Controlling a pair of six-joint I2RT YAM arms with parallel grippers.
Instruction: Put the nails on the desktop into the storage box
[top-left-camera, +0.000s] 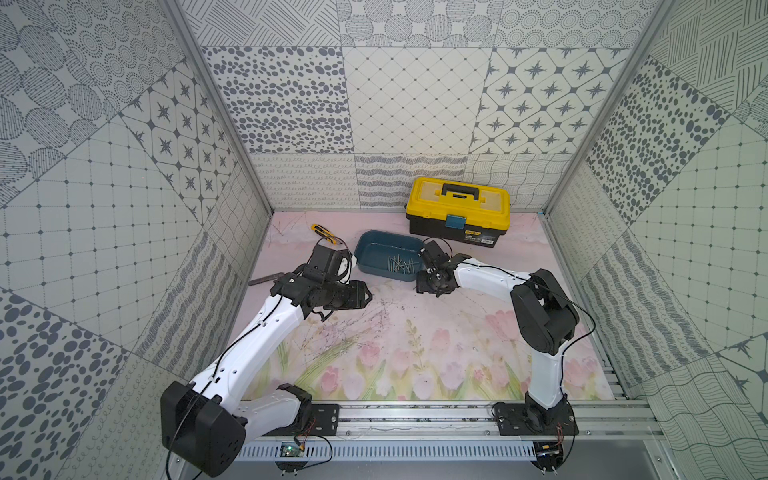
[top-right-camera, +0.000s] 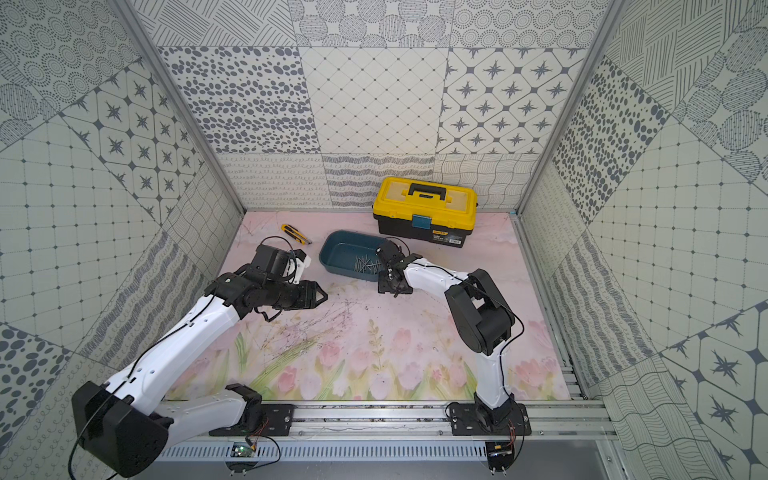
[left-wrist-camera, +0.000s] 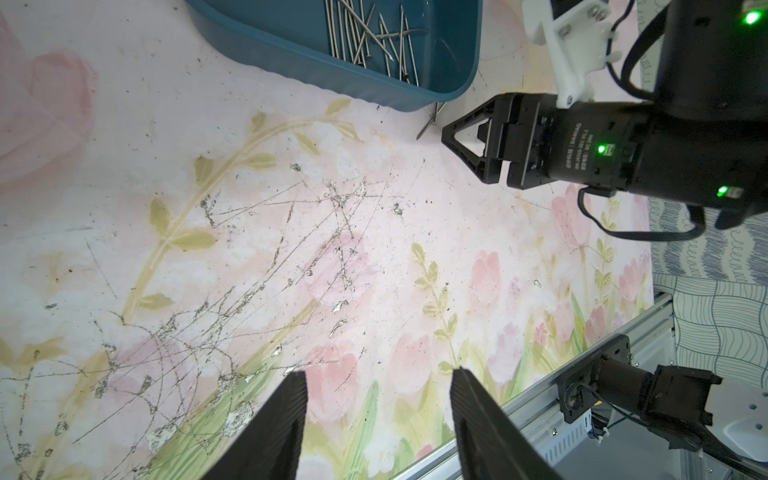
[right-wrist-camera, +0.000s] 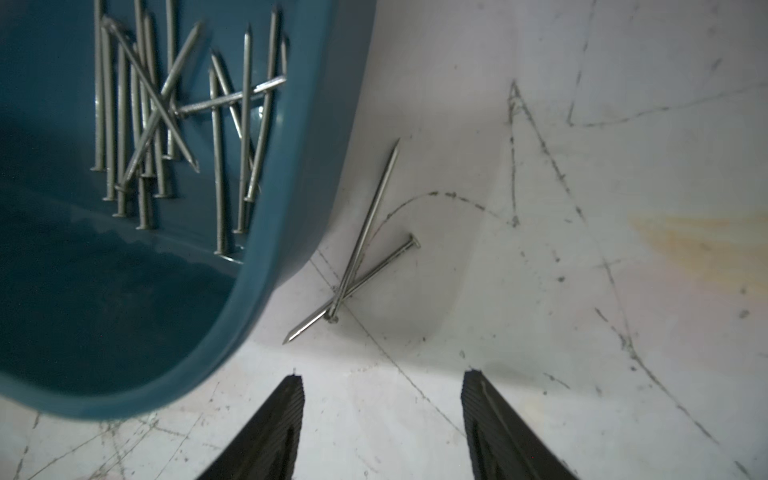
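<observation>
Two nails (right-wrist-camera: 368, 228) lie crossed on the desktop, just outside the blue storage box (right-wrist-camera: 308, 136), seen closely in the right wrist view. Inside that box several nails (left-wrist-camera: 364, 36) rest in a heap. My right gripper is over the desk beside the box's corner, its fingers (right-wrist-camera: 276, 428) apart and nothing between them; the two nails are just ahead of the fingertips. My left gripper is also open and empty, above bare desktop to the left of and in front of the box. From the top views my right gripper (top-left-camera: 432, 292) hides the two loose nails.
A yellow and black toolbox (top-left-camera: 458, 212) stands behind the box, to the right. A yellow utility knife (top-left-camera: 324, 233) and a dark tool (top-left-camera: 266, 278) lie at the left. The front of the flowered desktop (top-left-camera: 432, 352) is clear.
</observation>
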